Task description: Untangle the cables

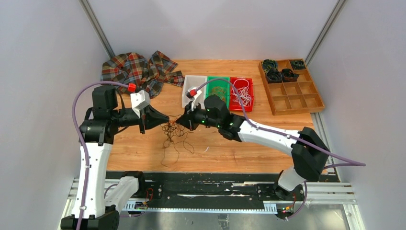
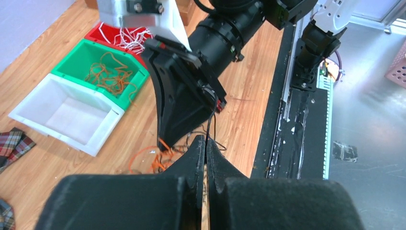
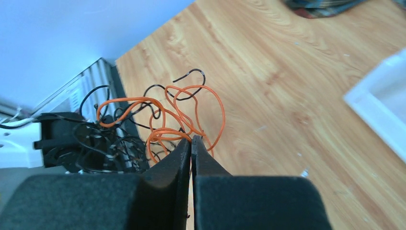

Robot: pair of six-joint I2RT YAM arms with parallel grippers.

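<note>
Orange cable (image 3: 131,99) and black cable (image 3: 204,79) hang in a loose tangle between the two grippers, over the table's left middle. My right gripper is shut on the orange cable, which runs in between its fingertips. Close to it, my left gripper is shut on a black cable (image 2: 209,122) that rises from its tips across the view. From above, thin dark strands (image 1: 171,132) trail below the facing grippers. How the strands cross inside the bunch cannot be made out.
Behind the arms stand an empty white bin (image 2: 72,110), a green bin (image 2: 72,62) with orange cable and a red bin (image 1: 247,105) with white cable. A wooden compartment box (image 1: 306,88) is at the back right, a plaid cloth (image 1: 139,72) at the back left.
</note>
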